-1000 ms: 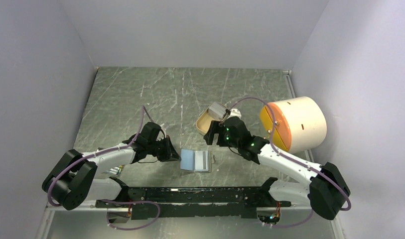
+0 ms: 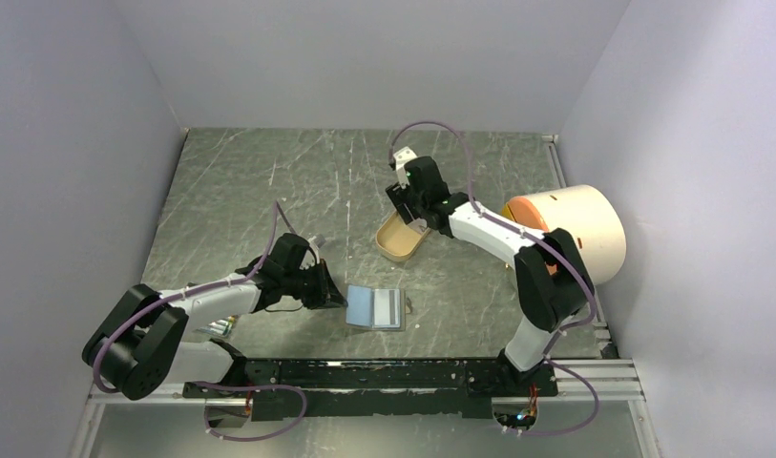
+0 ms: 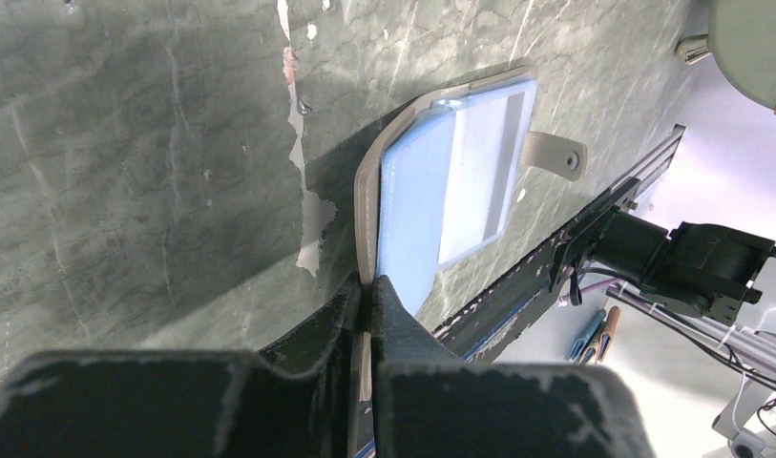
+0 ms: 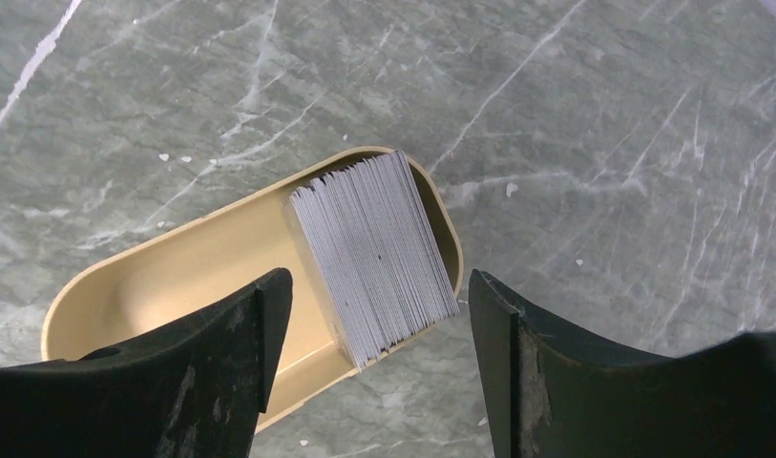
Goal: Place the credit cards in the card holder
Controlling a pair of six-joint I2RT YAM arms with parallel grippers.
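Observation:
The open card holder, with light blue and clear sleeves, lies near the table's front. My left gripper is shut on its edge. In a beige oval tray a row of cards stands packed at one end, seen edge-on. Over that end my right gripper hangs open, its fingers on either side of the row in the right wrist view, nothing seen held between them.
A large cream cylinder with an orange end lies at the right, beside the right arm. The back left of the marble table is clear.
My right gripper has moved back, away from the table's front, to over the beige tray. The left arm stays where it was.

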